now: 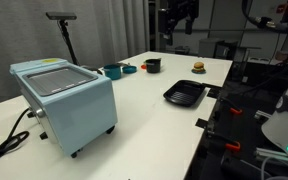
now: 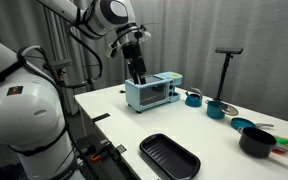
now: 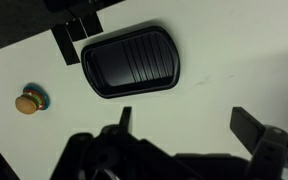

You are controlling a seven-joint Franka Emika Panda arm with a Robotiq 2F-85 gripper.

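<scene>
My gripper hangs above the white table with its two fingers wide apart, open and empty; bare tabletop shows between them. A black ridged tray (image 3: 132,62) lies on the table ahead of the gripper in the wrist view, not touched by it. In the first exterior view the same tray (image 1: 186,94) sits near the table's edge, below the gripper (image 1: 178,38). A toy burger (image 3: 32,98) rests to the left in the wrist view, and at the far right side of the table in the first exterior view.
A light blue toaster oven (image 1: 76,103) stands at the left. Toward the back are a blue pot (image 2: 193,98), a teal pan (image 2: 215,108) and a black pot (image 2: 255,142). A dark stand (image 2: 224,70) rises behind them. Open tabletop lies between oven and tray.
</scene>
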